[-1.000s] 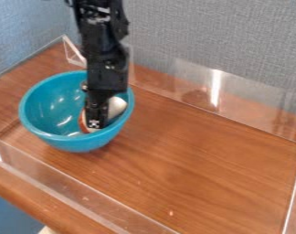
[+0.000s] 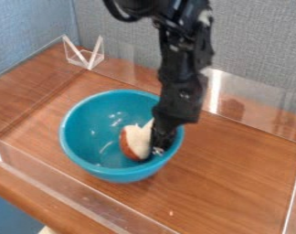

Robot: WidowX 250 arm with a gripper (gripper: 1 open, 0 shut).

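Note:
A turquoise bowl [image 2: 94,151] stands on the wooden table, left of the middle. Inside it, toward its right side, lies a white and orange-brown rounded object [image 2: 134,139]. The black gripper [image 2: 158,144] reaches down into the right part of the bowl, right beside that object. Its fingertips are partly hidden, and whether anything is between them cannot be made out.
A clear angular plastic piece [image 2: 83,53] stands at the back left. Clear low panels run along the table's edges. The table [image 2: 236,174] is bare to the right of the bowl.
The arm has moved rightward, and the bowl with the object in it has shifted to the right and toward the front along with it.

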